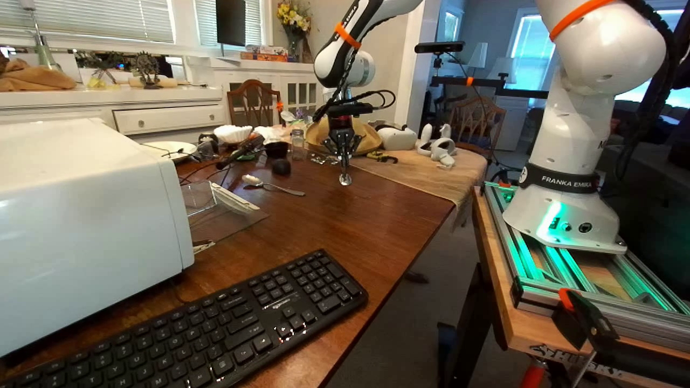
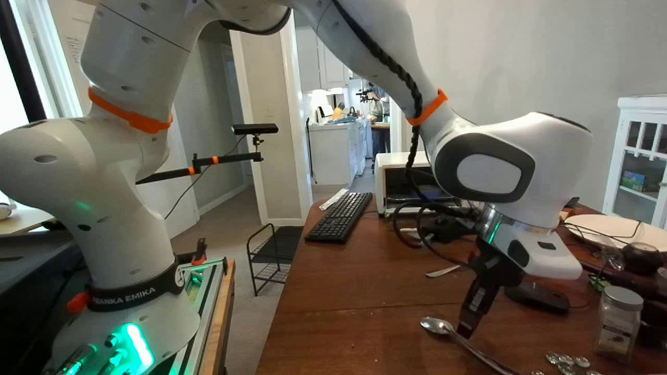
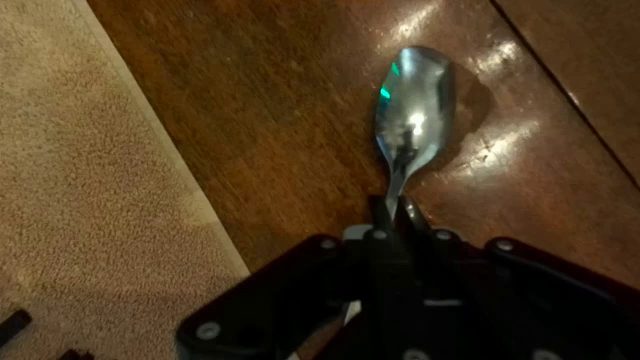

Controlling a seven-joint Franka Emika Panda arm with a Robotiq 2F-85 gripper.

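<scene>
A shiny metal spoon (image 3: 417, 108) has its bowl over the wooden table, and its narrow neck runs in between my fingertips in the wrist view. My gripper is shut on that neck; the rest of the handle is hidden behind the fingers there. From exterior view 2 the spoon (image 2: 437, 325) slants down to the lower right, with the gripper (image 2: 466, 330) at its handle just behind the bowl. In exterior view 1 the gripper (image 1: 345, 161) points straight down, the small bright spoon bowl (image 1: 345, 179) under its tips. Whether the spoon touches the table is hard to tell.
Another spoon (image 1: 278, 188) with something white in its bowl lies on the table. A glass jar (image 2: 619, 322) and several small shiny pieces (image 2: 566, 360) are close by. A keyboard (image 1: 259, 317) and white oven (image 1: 84, 220) occupy the near side; a tan cloth (image 1: 414, 171) covers the far end.
</scene>
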